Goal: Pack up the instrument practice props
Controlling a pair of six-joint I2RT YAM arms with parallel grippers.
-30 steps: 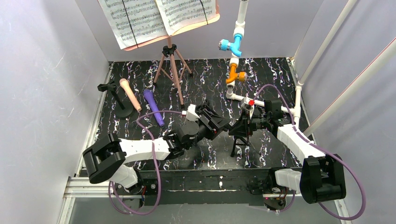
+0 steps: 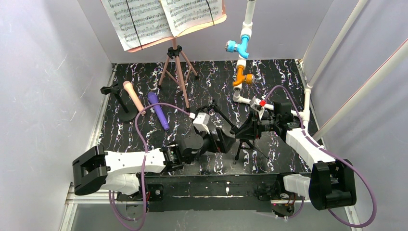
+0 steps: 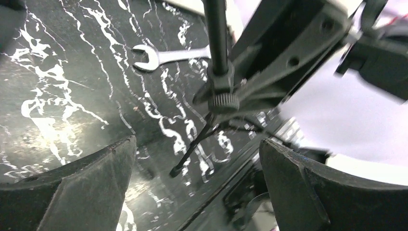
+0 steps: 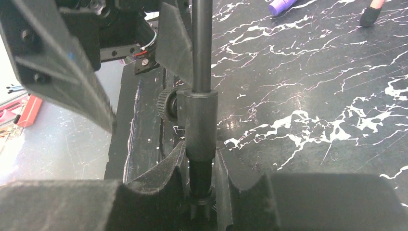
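A black tripod stand (image 2: pixel 221 115) leans upright at centre, its lower legs (image 3: pixel 192 147) showing in the left wrist view. My left gripper is open, just left of the stand with nothing between its fingers. My right gripper has its fingers either side of the stand's lower tube (image 4: pixel 199 125), below the collar; whether they are closed on it is unclear. A purple microphone (image 2: pixel 159 110), a pink microphone (image 2: pixel 133 96) and a small black stand (image 2: pixel 126 113) are at the left.
A pink music stand (image 2: pixel 179 72) with sheet music stands at the back. White pipework with blue and orange taps (image 2: pixel 240 72) runs along the back right. A wrench (image 3: pixel 163 57) lies on the marble surface beyond the black stand. The front left surface is fairly clear.
Over the last second my left gripper has drawn down and away from the stand's tube, and its arm has shifted toward the front. The right arm has barely moved.
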